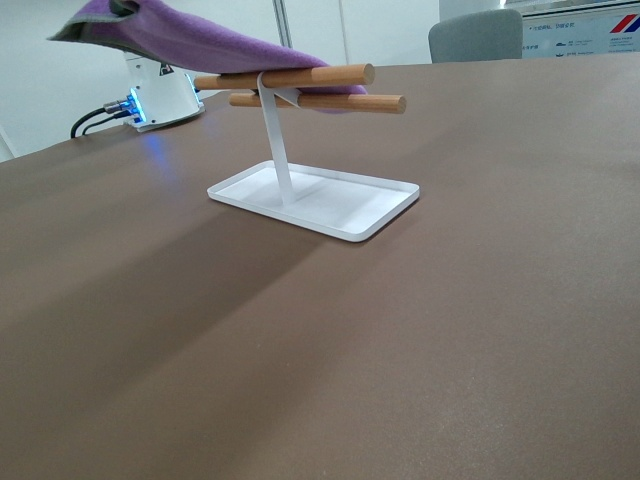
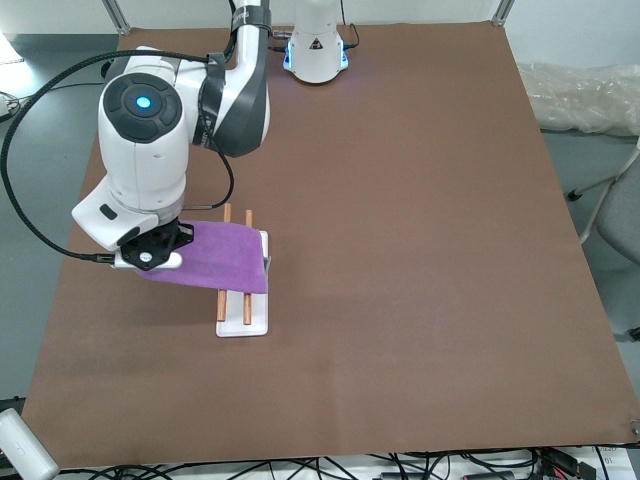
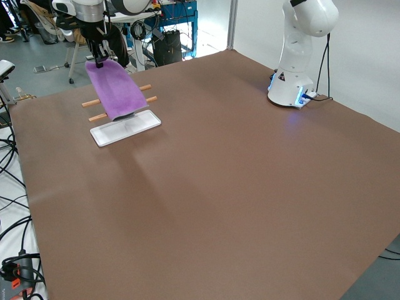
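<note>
A purple cloth [image 2: 220,262] lies draped across two wooden bars of a white stand; in the top view the cloth [image 1: 210,50] rests on the upper rod [image 1: 320,76], its far end lifted. The stand's white tray [image 1: 350,205] sits on the brown table. My gripper [image 3: 99,61] is at the cloth's raised end in the right view; whether its fingers are shut on it is hard to see. In the left view the arm's head [image 2: 150,240] hides the fingertips.
The white base of my own arm [image 3: 294,81] stands at the table's edge. Most of the brown table [image 3: 237,200] is clear. Cables run along one edge outside it.
</note>
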